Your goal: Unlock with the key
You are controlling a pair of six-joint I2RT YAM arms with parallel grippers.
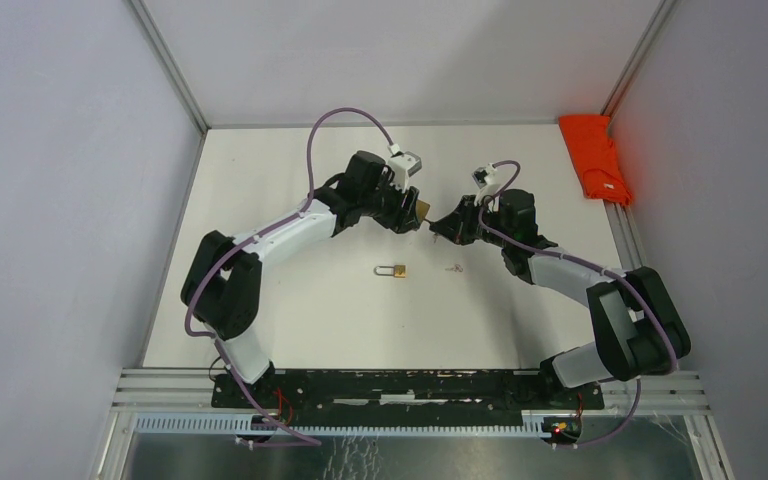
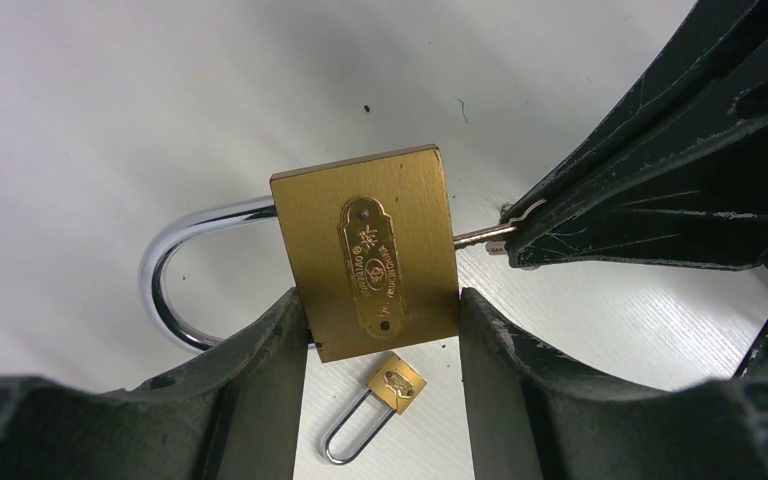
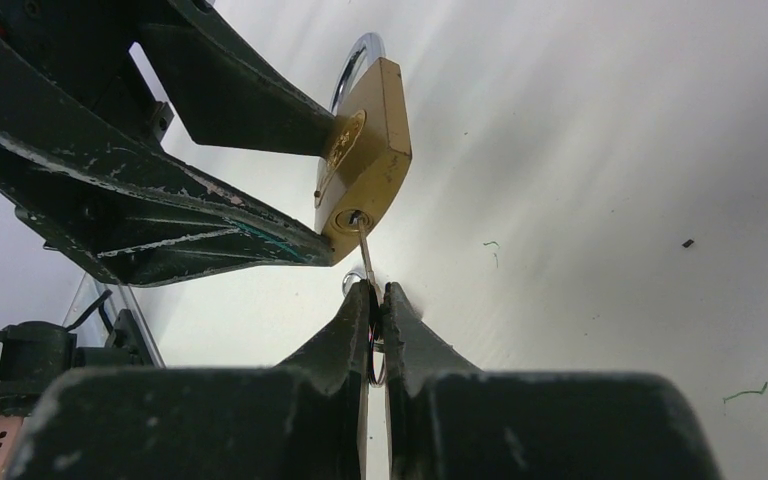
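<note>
A large brass padlock point(image 2: 365, 250) with a steel shackle hangs in my left gripper, pinched between its fingers. My right gripper is shut on a key point(image 3: 365, 250), whose blade meets the keyhole point(image 3: 355, 219) in the padlock's end; how deep it sits is hard to tell. In the top view the two grippers, left point(image 1: 408, 212) and right point(image 1: 445, 226), face each other over the middle of the table.
A small padlock point(image 1: 399, 271) lies below the grippers on the white table point(image 1: 290, 320), with small keys point(image 1: 454, 268) to its right. An orange cloth point(image 1: 595, 157) lies at the back right corner.
</note>
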